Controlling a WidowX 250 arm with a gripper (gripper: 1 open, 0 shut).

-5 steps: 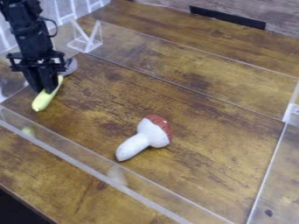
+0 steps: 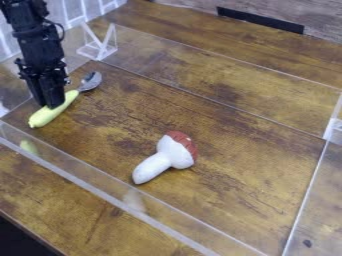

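The black gripper (image 2: 51,100) is at the left, low over a spoon with a long pale yellow-green handle (image 2: 52,112) and a grey bowl (image 2: 91,80). Its fingertips are at the handle; whether they grip it is unclear. A white plush mushroom with a red cap (image 2: 178,145) lies on the wooden table (image 2: 241,110), near the centre from left to right and toward the front.
Clear barriers (image 2: 160,219) border the work area along the front and right, with a white bracket (image 2: 99,45) at the back left corner. The middle and back of the table are free.
The gripper has shifted slightly left and turned, uncovering more of the spoon's grey bowl. The spoon's handle is slightly more slanted; the mushroom has not moved.
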